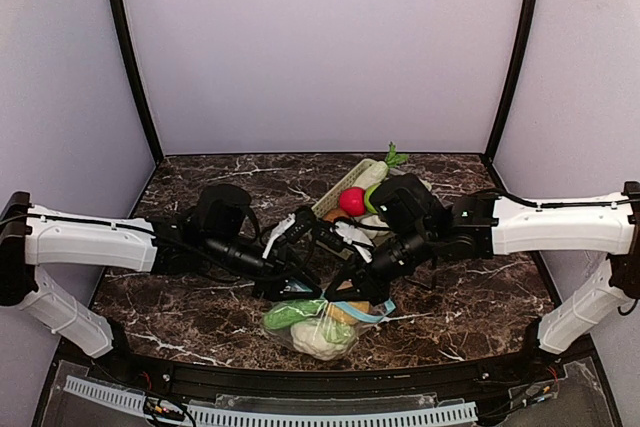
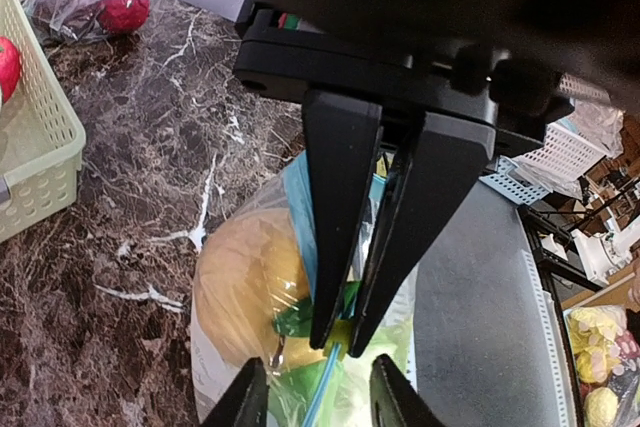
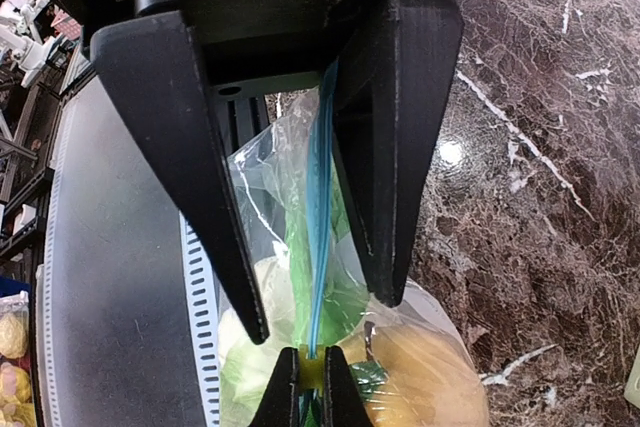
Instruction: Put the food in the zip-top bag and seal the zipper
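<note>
The clear zip top bag hangs below both grippers, holding a green vegetable, a whitish one and something tan. Its blue zipper strip runs between the two grippers, with a small yellow slider on it. My right gripper is shut on the strip at the slider. Around the strip, my left gripper stands part open, its fingers apart on either side. In the top view, the two grippers almost touch, hiding much of the bag's top edge.
Behind my arms, a cream basket holds a red item, a white root with green leaves and other produce. Bare dark marble lies to the right and left. The counter's front edge is close to the bag.
</note>
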